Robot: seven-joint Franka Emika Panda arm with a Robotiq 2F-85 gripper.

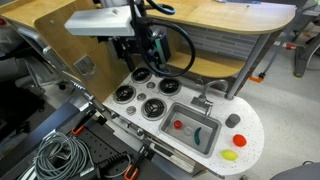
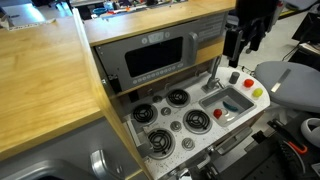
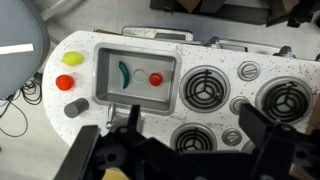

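My gripper hangs high above the counter, its dark fingers spread wide at the bottom of the wrist view. It is open, with nothing between them. In exterior view 2 the gripper [image 2: 242, 48] shows at the upper right. Below it, the grey sink [image 3: 110, 60] holds a small red object [image 3: 155, 79] and a curved green object [image 3: 124, 74]. Beside the sink stand a dark cup [image 3: 76, 107], a red round object [image 3: 65, 82] and a yellow object [image 3: 73, 58]. Several coiled burners [image 3: 205, 88] lie on the other side.
A tap [image 1: 203, 101] rises at the sink's rear edge. The microwave [image 2: 150, 60] and wooden shelf [image 1: 215, 66] stand behind the stove, partly hidden by my arm in exterior view 1. A coiled cable [image 1: 60, 157] lies in front. White counter right of the sink has some bare room.
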